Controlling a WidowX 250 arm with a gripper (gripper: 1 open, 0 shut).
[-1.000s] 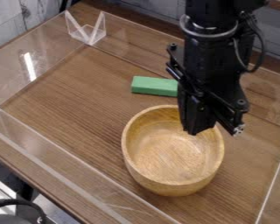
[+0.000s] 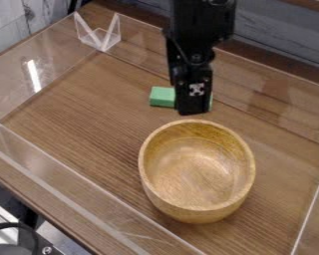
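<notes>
The black gripper (image 2: 191,86) hangs over a green block (image 2: 163,97) near the upper middle, its open fingers pointing down; part of the block is hidden behind it. A wide tan bowl (image 2: 197,171) sits empty on the wooden table, just below the gripper.
A clear wire or plastic holder (image 2: 99,32) stands at the back left. The table's left and right areas are mostly bare wood (image 2: 69,120). Black cable shows at the lower left corner.
The gripper has moved back and up in the view, away from above the bowl toward the green block, and appears smaller. The bowl and block have not moved.
</notes>
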